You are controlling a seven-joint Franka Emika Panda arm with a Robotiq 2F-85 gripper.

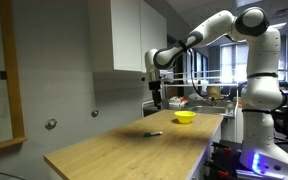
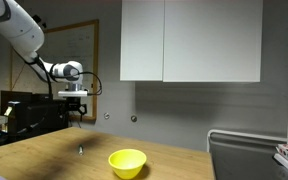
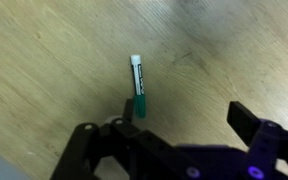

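Observation:
A thin marker-like stick (image 3: 138, 84), white at one end and dark green along the rest, lies on the wooden table. In exterior view 1 the stick (image 1: 153, 134) sits near the middle of the table, left of the yellow bowl (image 1: 185, 117). High above the stick hangs my open gripper (image 1: 156, 103), pointing down with nothing held. The wrist view has the two fingers of the gripper spread wide; the stick's dark end is near the left finger in that view, well below it. Bare table shows between the fingers.
In exterior view 2 the yellow bowl (image 2: 127, 164) stands near the table's front edge, its inside partly seen. White cabinets (image 1: 136, 40) hang above the back of the table. Much of the wooden tabletop (image 1: 104, 155) is bare.

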